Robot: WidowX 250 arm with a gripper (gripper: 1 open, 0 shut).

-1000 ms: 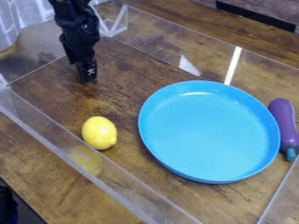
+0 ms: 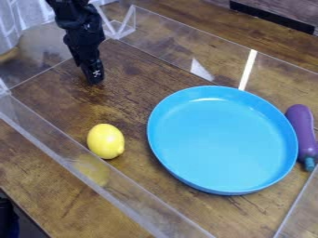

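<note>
A black gripper (image 2: 89, 67) reaches down from the upper left over the wooden surface, its fingers open and low near the wood. A yellow lemon (image 2: 106, 141) lies in front of it toward the lower left. A large blue plate (image 2: 221, 139) fills the right middle. A purple eggplant (image 2: 302, 135) lies at the right edge beside the plate.
Clear plastic walls (image 2: 149, 204) border the wooden area (image 2: 74, 107). A white strip (image 2: 246, 70) crosses the upper right. Bare wood lies between the gripper, the lemon and the plate.
The gripper has shifted very slightly, staying in the upper left. The lemon, plate and eggplant have not moved.
</note>
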